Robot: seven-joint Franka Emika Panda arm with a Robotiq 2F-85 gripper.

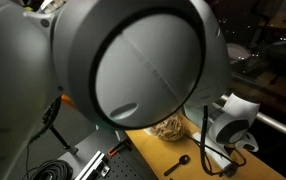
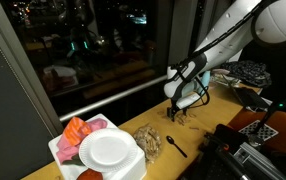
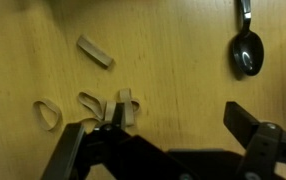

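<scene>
My gripper points down over the wooden table, its fingers [image 3: 71, 158] spread wide with nothing visible between their tips. Ahead of them in the wrist view lie several small tan pieces: a short flat strip [image 3: 95, 51], a loop [image 3: 47, 114] on the left, and a loose cluster [image 3: 111, 106] partly hidden by the gripper. A black spoon [image 3: 248, 48] rests at the upper right of that view. In exterior view 2 the gripper [image 2: 173, 112] hangs low over the middle of the table, near small pieces [image 2: 186, 119].
A clear plastic bag of tan rubber bands lies on the table near the spoon [image 2: 178, 146]. Farther left is a white tray [image 2: 67, 158] with a white plate [image 2: 107, 147] and red-orange cloth [image 2: 77, 131]. Glass panels rise behind the table. A large arm link blocks much of exterior view 1.
</scene>
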